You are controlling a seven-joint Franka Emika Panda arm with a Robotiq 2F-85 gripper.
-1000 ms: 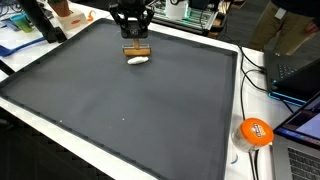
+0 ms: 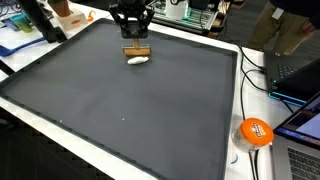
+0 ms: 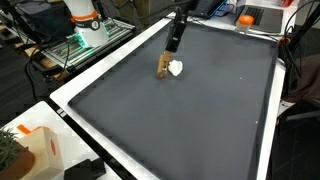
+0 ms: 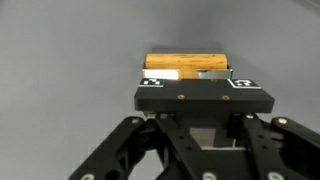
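A brown wooden piece (image 2: 136, 51) is crosswise at the far side of the dark grey tabletop, in my gripper (image 2: 136, 42). My gripper is shut on part of this wooden piece (image 4: 186, 61); in the wrist view, wood shows between the two metallic fingers, and a longer rounded bar of it extends beyond them. From the second exterior side, the wooden piece (image 3: 162, 66) appears under the gripper. A small white object (image 2: 138, 60) rests right beside it. Whether the wood touches the tabletop, I cannot tell.
An orange-topped white object (image 2: 253, 134) stands at the table's right edge, near a laptop (image 2: 298, 160). Most of the grey tabletop (image 2: 150, 105) is bare. Cables and assorted items crowd the area beyond the far edge.
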